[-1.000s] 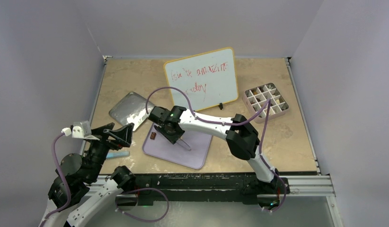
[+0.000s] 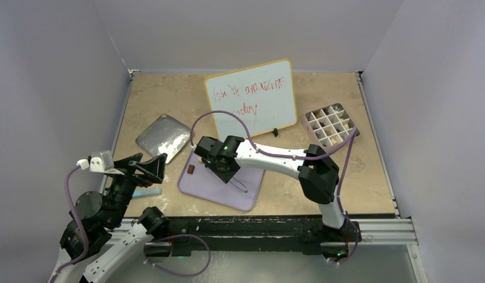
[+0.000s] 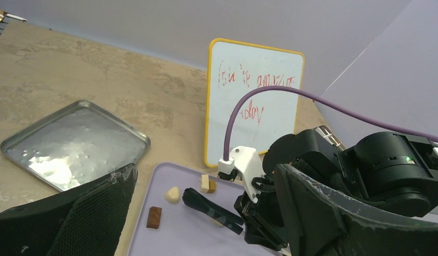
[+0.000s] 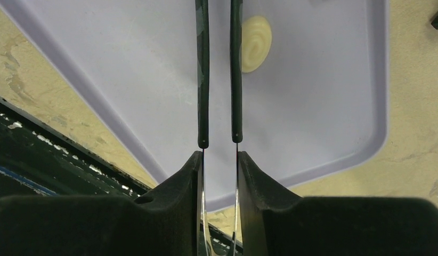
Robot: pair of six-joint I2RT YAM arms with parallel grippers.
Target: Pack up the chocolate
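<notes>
My right gripper is over the lilac tray (image 2: pixel 193 186), shut on tongs (image 4: pixel 203 106) whose dark tips reach beside a cream oval chocolate (image 4: pixel 255 42). In the left wrist view, a brown chocolate (image 3: pixel 154 217), a cream piece (image 3: pixel 172 195) and small cream and tan blocks (image 3: pixel 204 183) lie on the tray. The divided box (image 2: pixel 315 130) stands at the right, some compartments holding small pieces. My left gripper (image 2: pixel 151 167) is open and empty, left of the tray.
A metal tray (image 2: pixel 154 132) lies at back left, a whiteboard (image 2: pixel 255 106) behind the lilac tray. A light-blue object (image 2: pixel 146 192) lies by the left arm. Table at right front is clear.
My right arm and gripper have shifted right over the lilac tray, with the tongs. The left arm has not moved.
</notes>
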